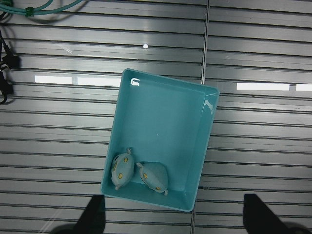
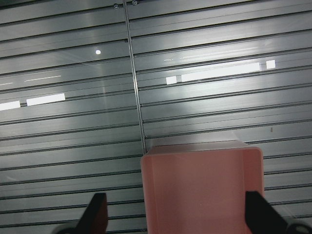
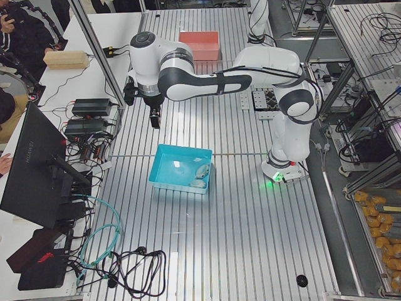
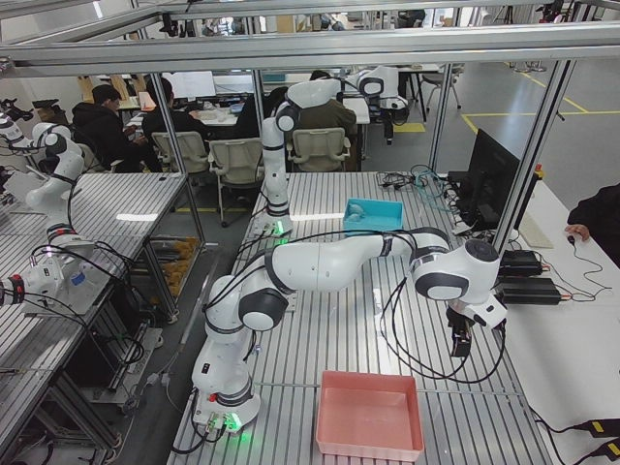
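Observation:
A blue tray (image 1: 161, 117) lies on the slatted metal table, holding two light-blue plush toys with yellow spots, one (image 1: 122, 169) at its lower left, the other (image 1: 155, 178) beside it. My left gripper is above and just short of the tray in its wrist view, fingers wide apart, holding nothing. An empty pink tray (image 4: 368, 415) sits at the table's other end. My right gripper hangs over the table near that pink tray, fingers spread with nothing between them.
Black cables (image 3: 141, 269) and a cyan hose (image 3: 100, 232) lie along one table edge, near a monitor (image 3: 37, 166). Black power units (image 3: 88, 125) stand on the side desk. Much of the slatted table around both trays is clear.

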